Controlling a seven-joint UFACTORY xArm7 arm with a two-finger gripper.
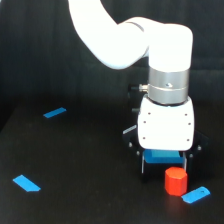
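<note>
A white arm comes down from the top, its gripper [164, 164] low over the dark table on the right. Below the white hand shows a blue piece [162, 157], between the thin dark fingers; its upper part is hidden by the hand. Whether the fingers press on it cannot be made out. Just in front of the blue piece, a red block [176, 181] sits near the right finger, very close to it or touching.
Blue flat strips lie on the table: one [55, 113] at the back left, one [26, 184] at the front left, one [196, 195] just right of the red block. The left and middle of the table are otherwise clear.
</note>
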